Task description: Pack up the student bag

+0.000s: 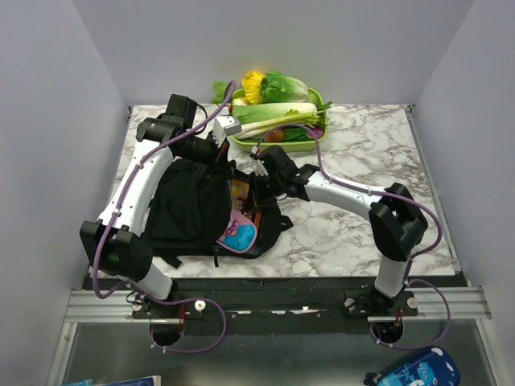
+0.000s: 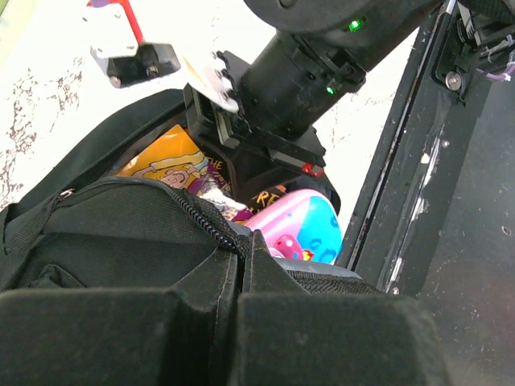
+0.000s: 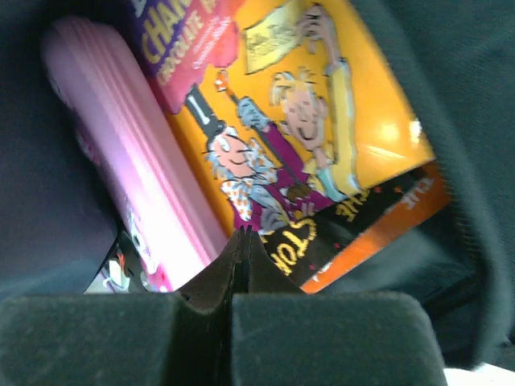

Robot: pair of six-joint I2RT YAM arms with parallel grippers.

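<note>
The black backpack [image 1: 181, 217] lies open. My left gripper is shut on the backpack's zippered rim, holding it up. Inside sit an orange book [image 2: 161, 153], a second dark-and-orange book [image 3: 378, 233] under it, and a pink pencil case with blue [image 2: 306, 225], along the side of the books. My right gripper is down in the bag's opening at the pencil case and books, shut, with nothing clear between its fingers.
A green basket of vegetables [image 1: 282, 143] stands at the back. The marble table's right part [image 1: 370, 153] is clear. A blue patterned item [image 1: 418, 370] lies below the table's front edge.
</note>
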